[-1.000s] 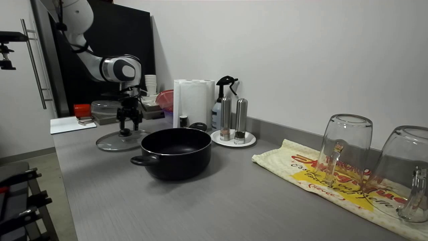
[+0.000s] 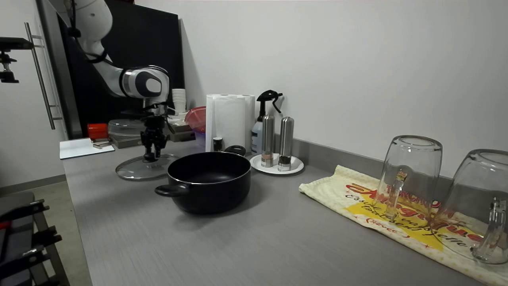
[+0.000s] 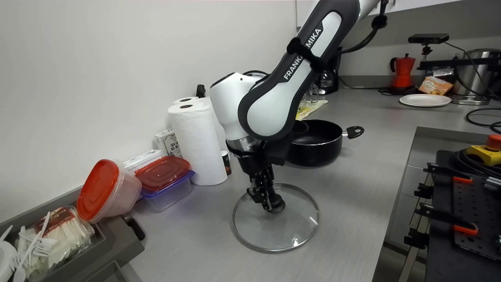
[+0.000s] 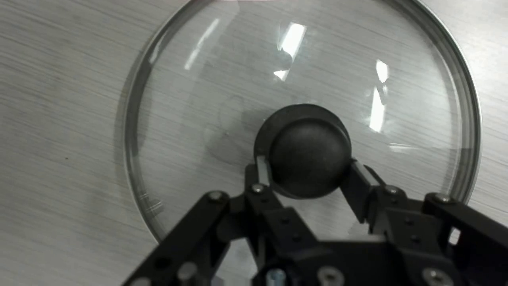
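Note:
A round glass lid (image 3: 277,232) with a metal rim lies flat on the counter. Its black knob (image 4: 309,155) sits between the fingers of my gripper, which is shut on it, one finger touching each side. From above, the wrist view shows most of the lid, with its lower part hidden behind the gripper. The black pot (image 2: 209,183), uncovered and empty as far as I can see, stands a short way from the lid, towards the first exterior camera.
Paper towel rolls (image 3: 197,141) and plastic food containers (image 3: 164,188) stand along the wall. Beside the pot, a white plate (image 2: 297,167) holds two metal mills. Upturned glass mugs (image 2: 409,167) rest on a yellow printed towel (image 2: 328,188). The counter's front stretch is clear.
The gripper's fingers have closed from a wider opening onto the knob. The lid has shifted very slightly to the right in exterior view 1; the pot has stayed put.

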